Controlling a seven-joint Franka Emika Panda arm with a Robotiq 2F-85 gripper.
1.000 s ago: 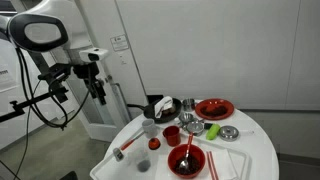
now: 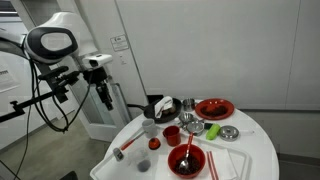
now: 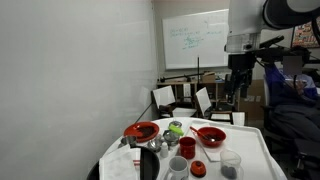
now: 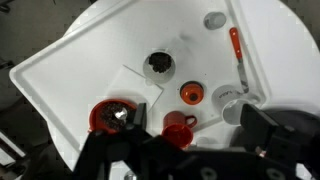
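Observation:
My gripper (image 2: pixel 84 92) hangs high above the left side of the table, its fingers spread with nothing between them; it shows open in the second exterior view (image 3: pixel 232 90) too. Below it on the white tray (image 2: pixel 103 172), a clear cup (image 4: pixel 158 66) with dark contents stands apart from a small red round object (image 4: pixel 192 93). A red mug (image 4: pixel 178 128) is partly covered by my fingers in the wrist view. Dark pieces fill the red bowl (image 2: pixel 176 164), and a red-handled utensil (image 2: pixel 188 146) leans in it. Another red-handled utensil (image 4: pixel 237 45) lies near the tray's edge.
A black pan (image 2: pixel 177 106) with a white cloth (image 2: pixel 158 106) sits at the back, beside a red plate (image 2: pixel 214 108). Metal pots, a green item (image 2: pixel 213 131) and a whitish cup (image 2: pixel 150 128) crowd the middle. Red sticks (image 2: pixel 212 165) lie right of the bowl.
In the first exterior view my gripper has shifted slightly to the right, still high over the table. The objects below have stayed where they were.

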